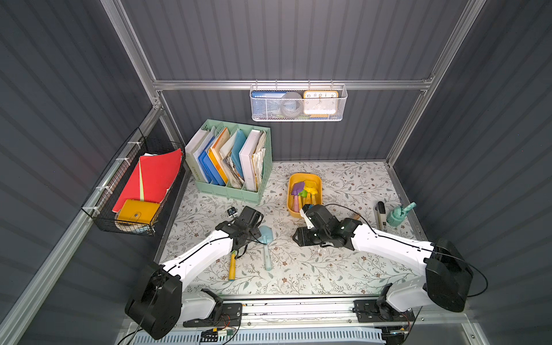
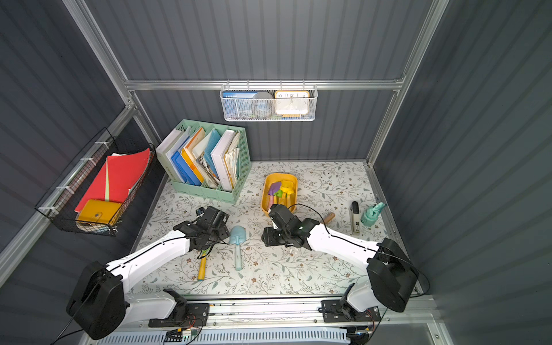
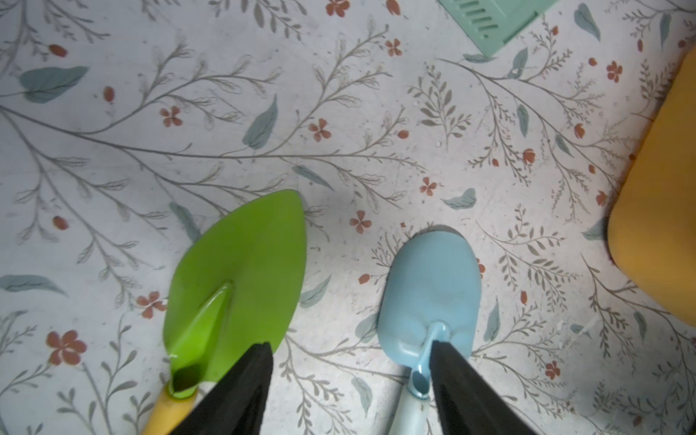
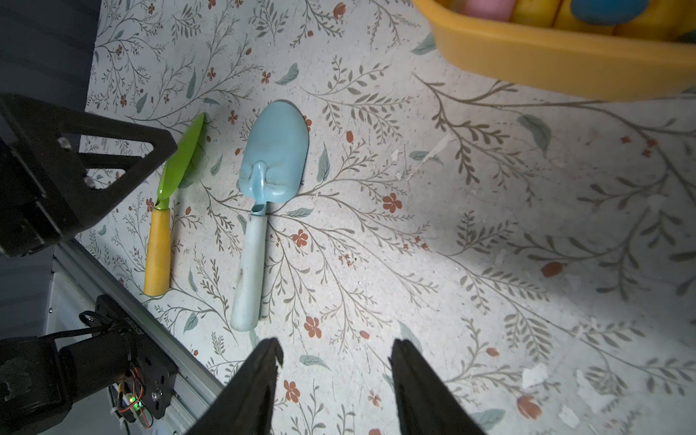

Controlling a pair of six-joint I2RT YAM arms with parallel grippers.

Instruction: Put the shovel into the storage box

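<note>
A blue shovel [image 1: 265, 234] with a pale handle lies flat on the table, near the middle. To its left lies a green shovel [image 3: 235, 282] with a yellow handle [image 4: 157, 250]. My left gripper hovers over the two shovels, open, its fingers spread across the gap between them and holding nothing. Right of the blue shovel, my right gripper hangs above bare table, part open and empty. The yellow storage box [image 1: 289, 201] stands behind, holding several coloured tools with purple, green and yellow heads.
A green file rack [image 1: 261, 187] full of folders stands at the back left. At the right are a box cutter [image 1: 380, 215] and a teal container [image 1: 396, 216]. A black wire basket [image 1: 109, 225] hangs on the left. Front middle table is clear.
</note>
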